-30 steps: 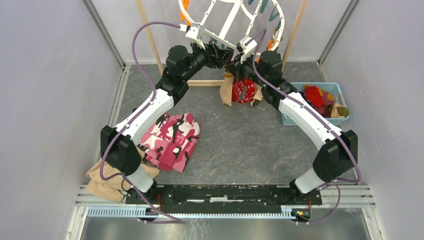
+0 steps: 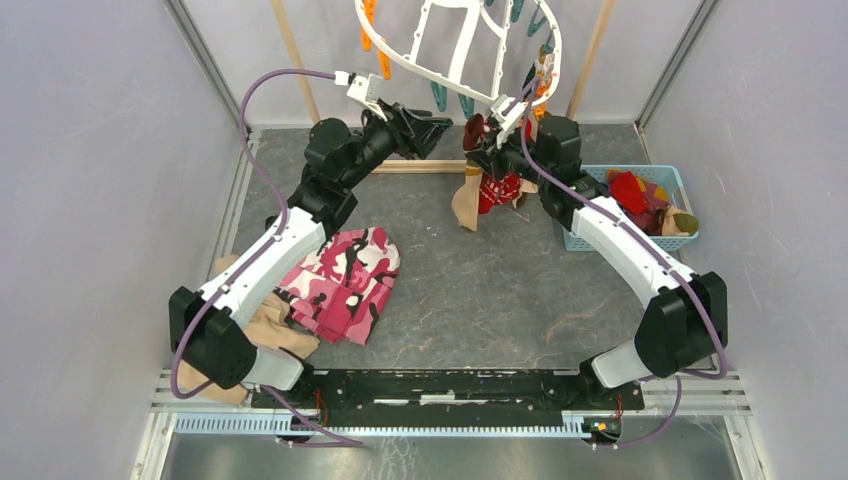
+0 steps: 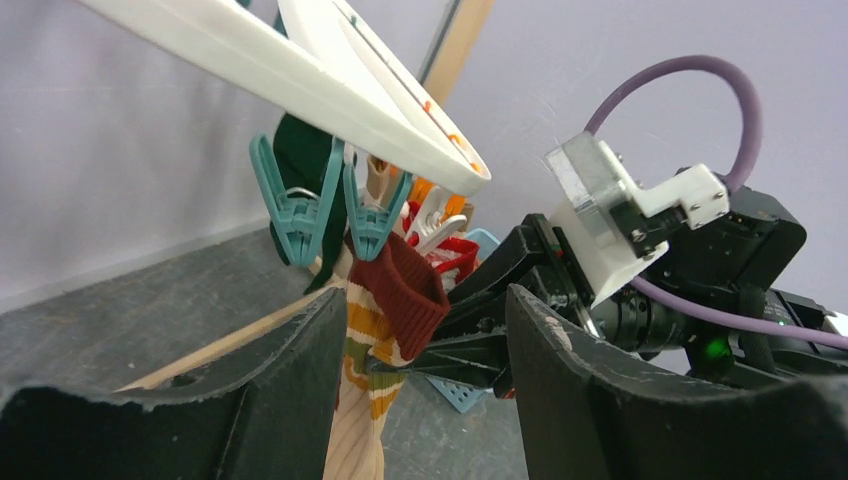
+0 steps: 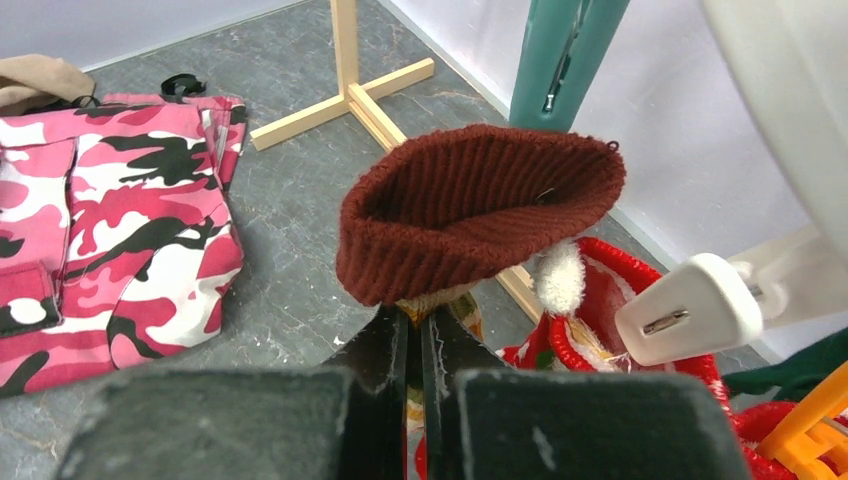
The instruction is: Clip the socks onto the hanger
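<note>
A sock with a maroon cuff (image 4: 480, 230) and striped, beige body (image 3: 365, 330) is pinched by my shut right gripper, just below the white hanger (image 2: 450, 80). Teal clips (image 3: 300, 220) hang from the rim near the cuff; I cannot tell that either grips it. Red socks (image 2: 500, 192) and others hang behind. My left gripper stands open, left of the right one, with nothing between its fingers.
A blue basket (image 2: 585, 240) of socks sits at the right. Pink camouflage cloth (image 2: 340, 290) and beige cloth (image 2: 270, 330) lie at the left. Wooden stand bars (image 4: 300, 122) stand behind; the middle floor is clear.
My left gripper has drawn away leftward from the hanger and the sock. My right gripper has shifted rightward with the sock in it.
</note>
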